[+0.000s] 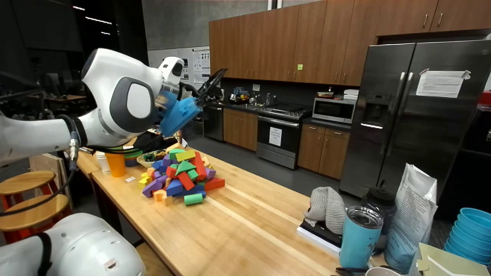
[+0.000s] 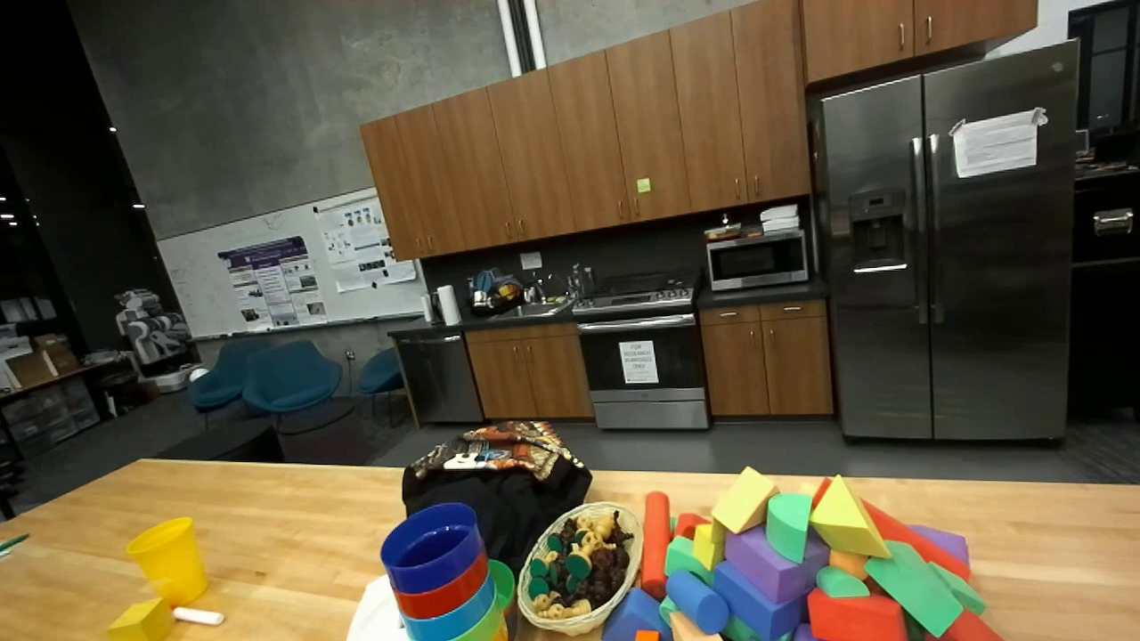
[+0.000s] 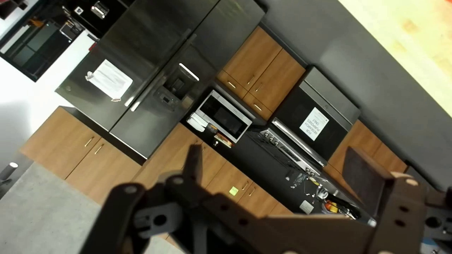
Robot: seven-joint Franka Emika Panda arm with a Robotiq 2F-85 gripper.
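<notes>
My gripper is open in the wrist view, its dark fingers wide apart with nothing between them. The kitchen fills the view beyond it. In exterior view 1, the white arm [image 1: 133, 94] reaches in from the left and carries a blue bracket [image 1: 179, 115] above the table's far end. A pile of colored blocks [image 1: 184, 174] lies on the wooden table [image 1: 257, 230], below and apart from the gripper. Exterior view 2 shows those blocks [image 2: 769, 577] beside a wicker basket [image 2: 632, 534] of small figures; the arm is out of that view.
Stacked cups [image 2: 433, 545], dark cloth [image 2: 502, 497] and a yellow cup [image 2: 171, 561] are on the table. At its near right stand a blue tumbler [image 1: 360, 237], a silver bag [image 1: 409, 220] and a grey knit item [image 1: 327, 209]. The middle of the table is clear.
</notes>
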